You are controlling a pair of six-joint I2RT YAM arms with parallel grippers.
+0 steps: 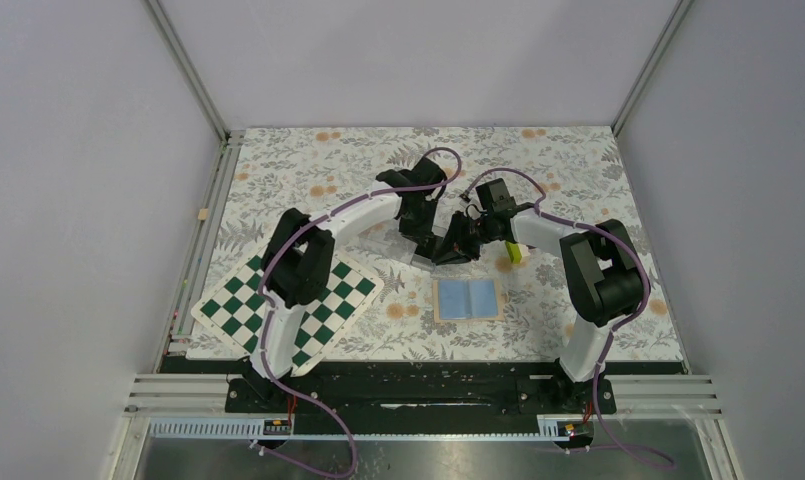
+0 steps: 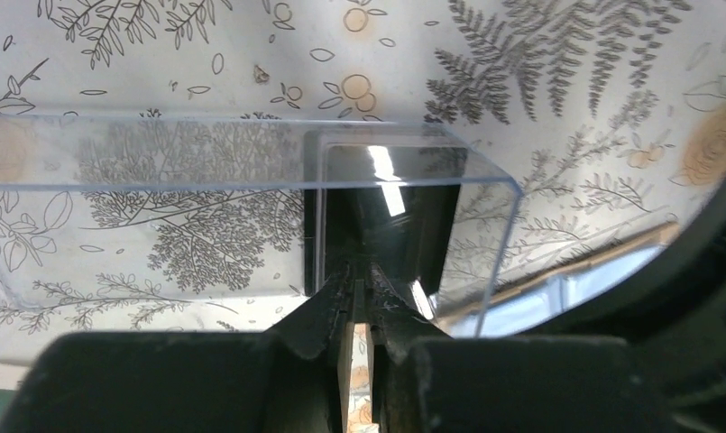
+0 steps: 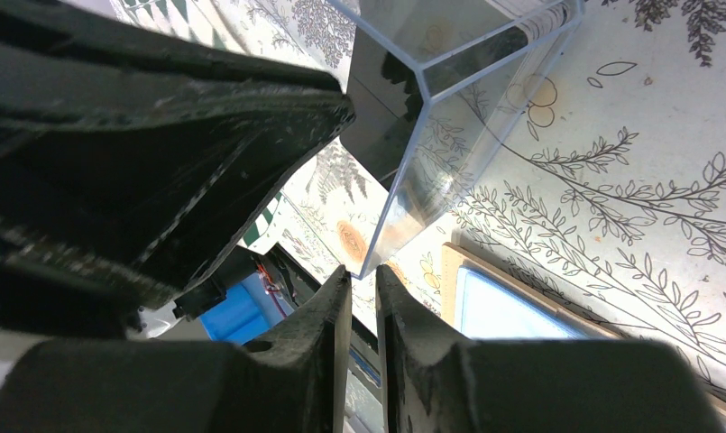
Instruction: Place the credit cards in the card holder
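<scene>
The clear card holder lies mid-table as a transparent box. Inside its right end, a glossy black card shows through the clear walls in the left wrist view. My left gripper is shut, its tips over the card's near part; nothing clearly shows between them. From the right wrist view, the dark left fingers reach close to the black card. A lower corner of the clear holder sits at the tips of my right gripper, which is shut on it.
A blue two-panel item with a tan border lies in front of the holder. A yellow-green item sits partly under the right arm. A green-and-white checkered board is at front left. The back of the table is clear.
</scene>
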